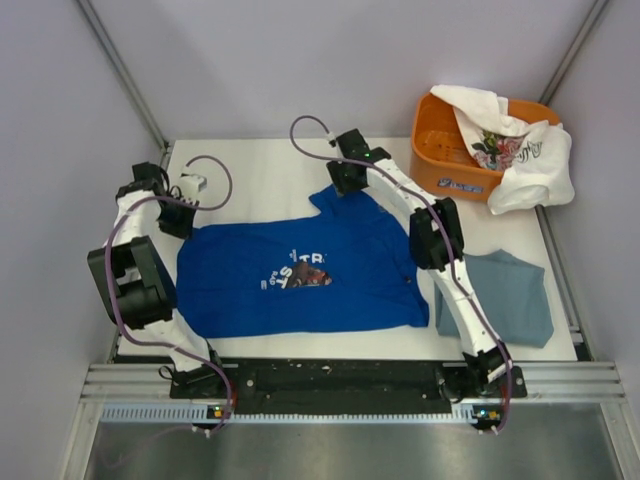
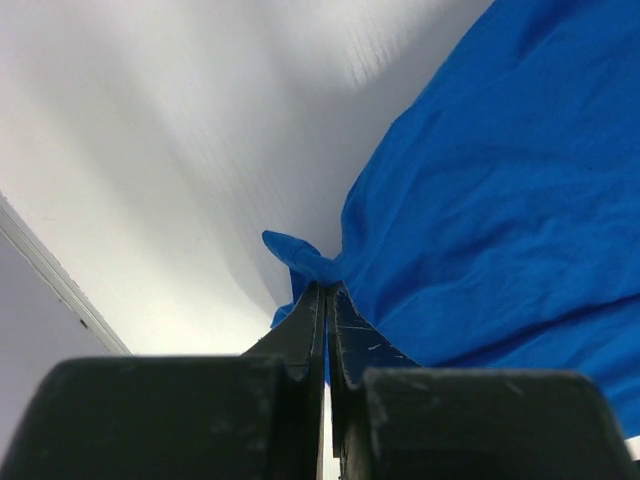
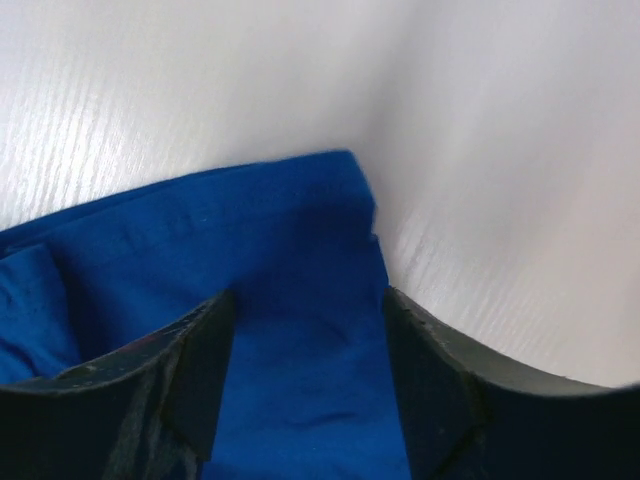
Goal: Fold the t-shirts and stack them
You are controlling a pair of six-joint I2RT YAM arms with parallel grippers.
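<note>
A blue t-shirt (image 1: 350,285) with a printed front lies spread on the white table, its top sleeve reaching toward the back. My left gripper (image 1: 187,234) is at the shirt's far left corner; in the left wrist view its fingertips are shut, with a pinched-up bit of blue cloth (image 2: 308,262) right at them. Over the sleeve (image 3: 290,205) stands my right gripper, its fingers apart on either side of the blue fabric. A folded grey-blue shirt (image 1: 495,297) rests at the table's right side.
An orange bin (image 1: 440,150) at the back right holds more shirts, with white cloth (image 1: 535,170) draped over its rim. Bare table (image 1: 250,180) shows behind the blue shirt, between the two arms.
</note>
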